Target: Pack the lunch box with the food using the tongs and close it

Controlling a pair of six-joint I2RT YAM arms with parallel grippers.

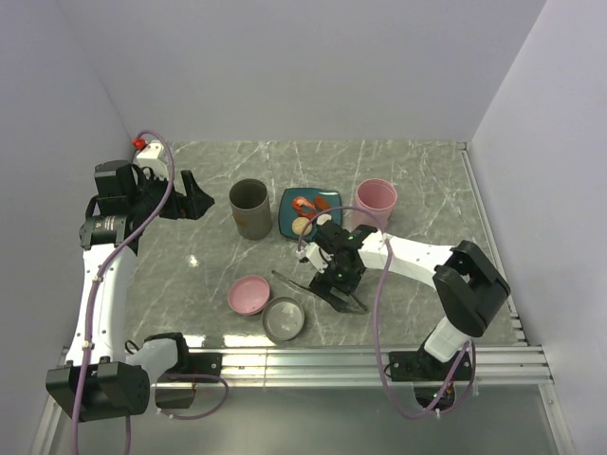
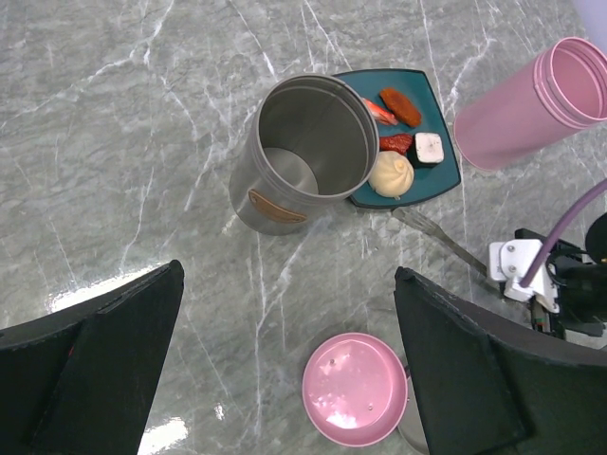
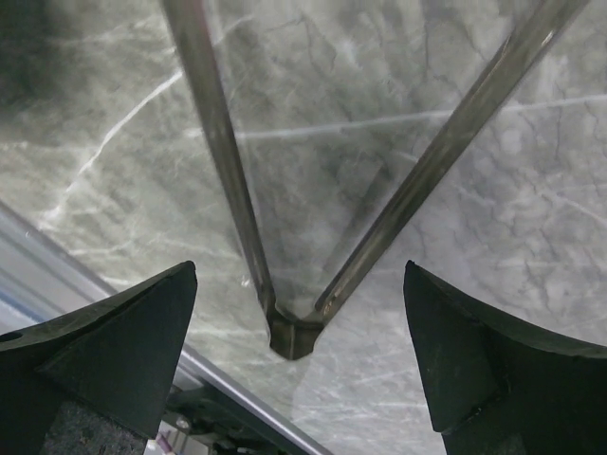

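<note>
A blue-green plate [image 1: 287, 224] holds food pieces, including a bun [image 2: 391, 173] and a white-and-dark piece [image 2: 428, 148]. Long metal tongs [image 3: 427, 171] lie spread in a V below my right gripper [image 1: 334, 294], whose fingers are open around their hinge end in the right wrist view, low over it. My left gripper [image 1: 188, 197] stands open and empty at the left, above the counter.
A grey cylindrical container [image 1: 251, 216] and a pink one [image 1: 375, 194] flank the plate. A pink lid [image 1: 248, 294] and grey lid [image 1: 283, 320] lie near the front edge. The left-middle counter [image 1: 190, 275] is clear.
</note>
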